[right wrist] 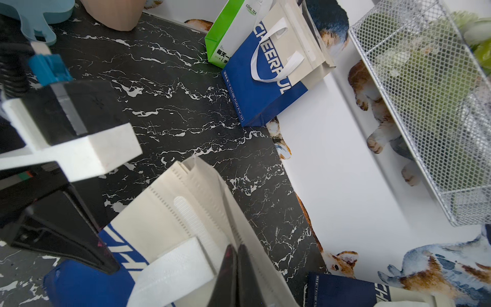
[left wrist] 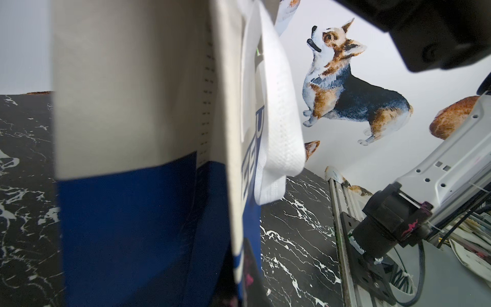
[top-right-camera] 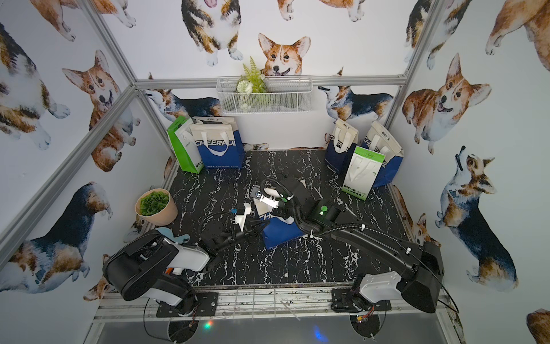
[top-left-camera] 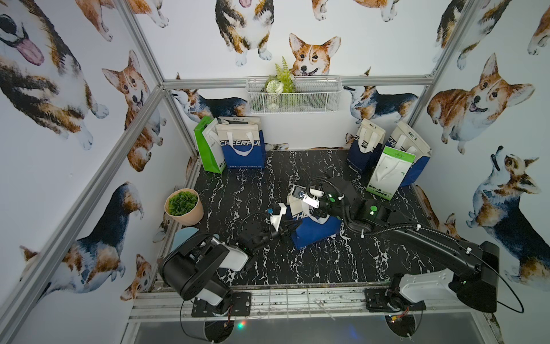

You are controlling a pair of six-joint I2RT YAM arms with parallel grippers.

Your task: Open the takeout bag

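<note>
A blue and cream takeout bag (top-left-camera: 314,229) with white handles stands in the middle front of the marble tabletop. My left gripper is at the bag's side, shut, with the bag's cream edge at its tips in the left wrist view. My right gripper is over the bag's top, shut at its cream rim; whether paper is pinched between the fingers is unclear. The right arm hides much of the bag top in both top views.
Other bags (top-left-camera: 244,154) stand at back left and a group (top-left-camera: 390,172) at back right. A potted plant (top-left-camera: 183,203) and a blue object (right wrist: 43,12) are at left. A wire basket (top-left-camera: 293,100) hangs on the back wall.
</note>
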